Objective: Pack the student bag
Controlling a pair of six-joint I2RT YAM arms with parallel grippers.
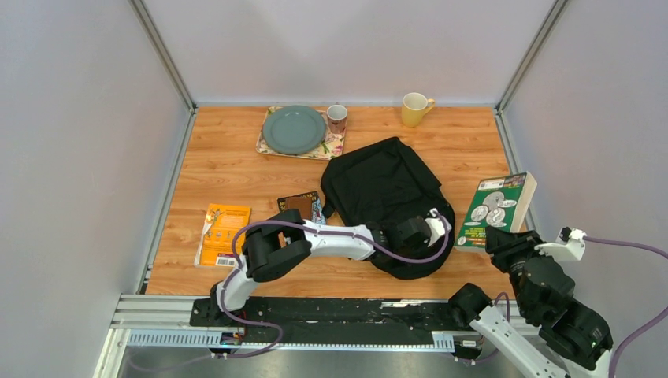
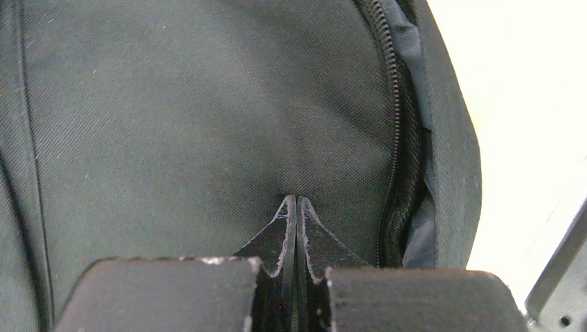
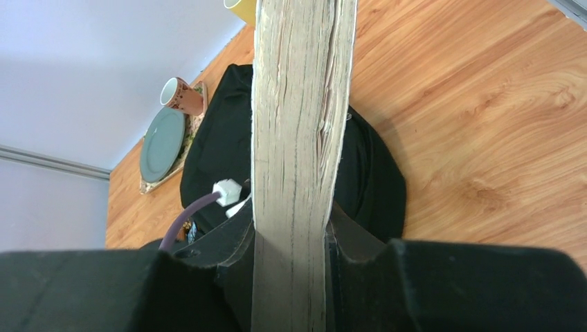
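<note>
The black bag [image 1: 378, 181] lies flat near the table's middle right. In the left wrist view its zipper [image 2: 396, 111] and raised opening edge [image 2: 457, 159] run down to the right of my left gripper. That gripper is shut, its tips together on the bag's front cloth with a pinch of it between them. A thick green book [image 1: 495, 211] is held up at the right by my right gripper [image 1: 490, 240]. In the right wrist view its page block [image 3: 297, 138] stands clamped between the fingers, hiding part of the bag.
An orange book [image 1: 223, 236] lies at the left, and a dark book [image 1: 303, 205] is partly under the left arm. Behind stand a tray [image 1: 335, 150] with a plate [image 1: 294, 130] and cup [image 1: 337, 118], and a yellow mug [image 1: 415, 109].
</note>
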